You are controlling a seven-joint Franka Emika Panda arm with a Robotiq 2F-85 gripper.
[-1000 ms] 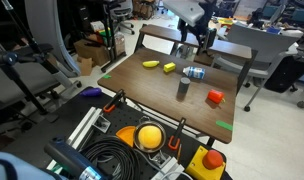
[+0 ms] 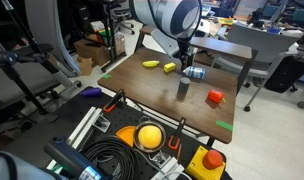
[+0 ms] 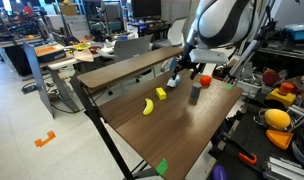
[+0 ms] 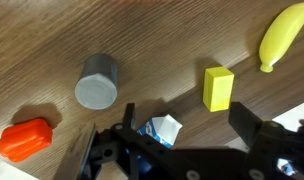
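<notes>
My gripper [image 2: 182, 60] hangs low over the table, its fingers spread apart in the wrist view with no object visible between them. A blue-and-white carton [image 4: 160, 130] lies below it, partly hidden by the left finger; in the first exterior view the carton [image 2: 195, 73] is just right of the gripper. A grey cylinder [image 4: 96, 82] stands apart from the gripper. The yellow block [image 4: 218, 89] and yellow banana [image 4: 285, 37] lie on the other side, and a red pepper-like object [image 4: 25, 140] rests beyond the cylinder.
The brown table [image 2: 142, 88] has bare room at its front left. A raised shelf [image 2: 227, 46] runs along its back edge. Cables [image 2: 112, 158], an orange ball [image 2: 149, 136] and a red button on a yellow box [image 2: 206, 164] sit by the robot base.
My gripper has come down from higher above the table, lowering beside the carton. The objects on the table look unmoved.
</notes>
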